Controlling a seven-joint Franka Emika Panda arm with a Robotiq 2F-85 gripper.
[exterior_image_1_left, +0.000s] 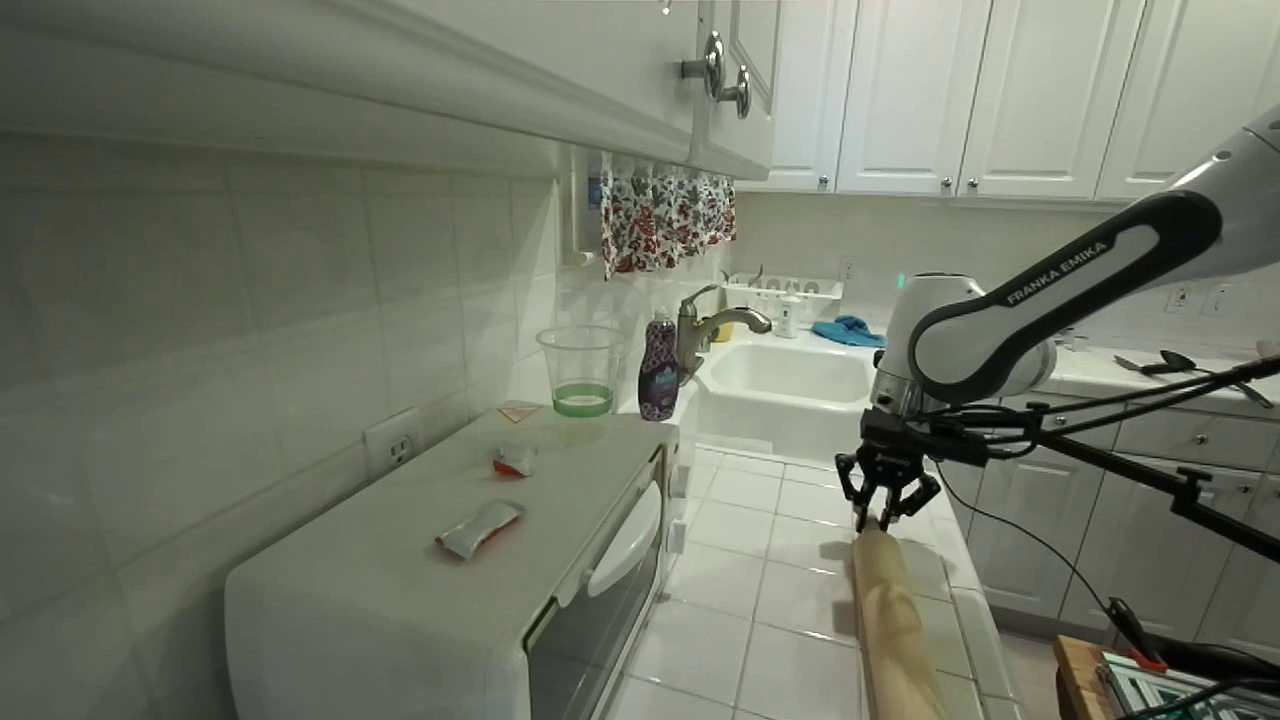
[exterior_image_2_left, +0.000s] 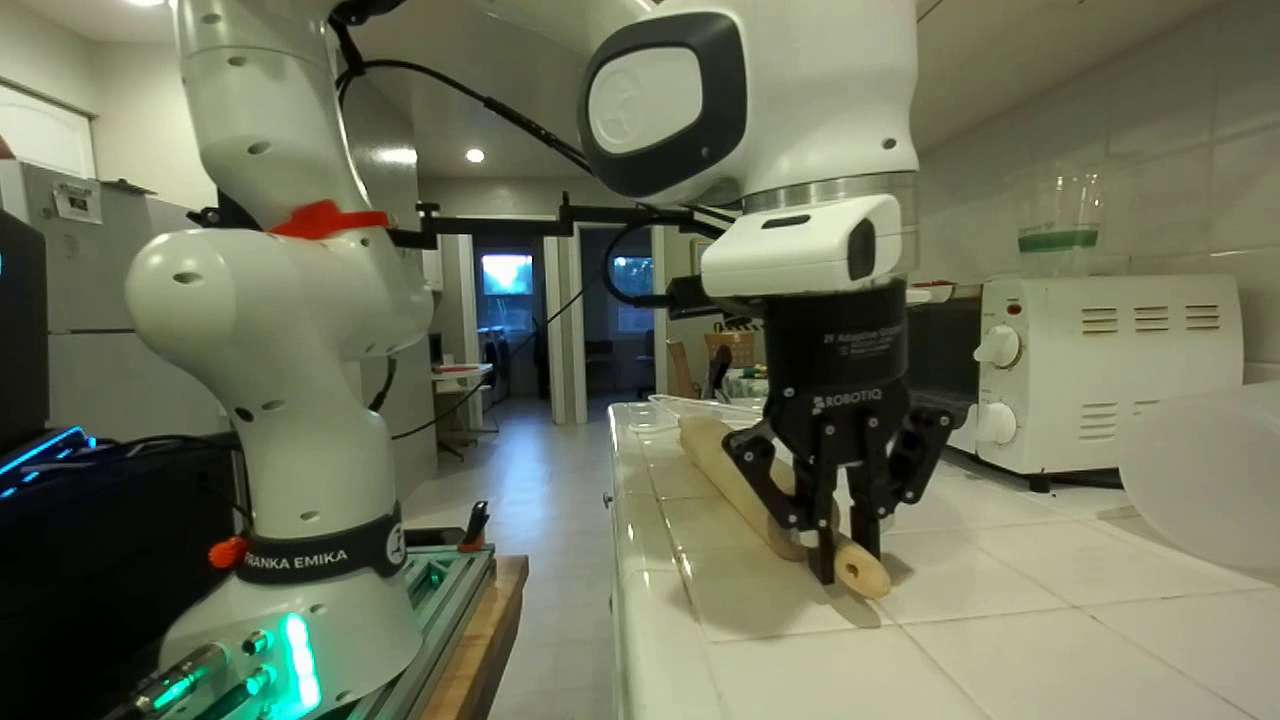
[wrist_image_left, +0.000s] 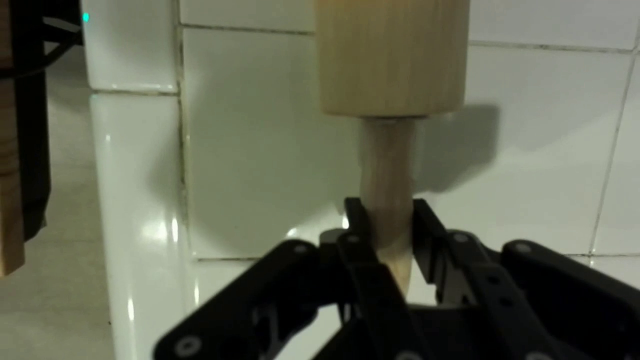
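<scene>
A wooden rolling pin (exterior_image_1_left: 891, 624) lies lengthwise along the tiled counter, close to its outer edge. My gripper (exterior_image_1_left: 873, 526) is shut on the pin's far handle. In the wrist view the handle (wrist_image_left: 388, 174) runs between the two black fingers, with the thicker barrel (wrist_image_left: 393, 60) beyond them. Exterior view 2 has the gripper (exterior_image_2_left: 843, 564) pointing down over the counter, and the handle's round end (exterior_image_2_left: 863, 571) pokes out past the fingers. The pin's near end is cut off by the lower border of exterior view 1.
A white toaster oven (exterior_image_1_left: 396, 600) takes up the wall side, carrying small wrappers (exterior_image_1_left: 480, 529) and a clear tub (exterior_image_1_left: 582, 372). A purple soap bottle (exterior_image_1_left: 659, 366) stands by the sink (exterior_image_1_left: 786, 372). Bare tiles (exterior_image_1_left: 720, 576) lie between oven and pin.
</scene>
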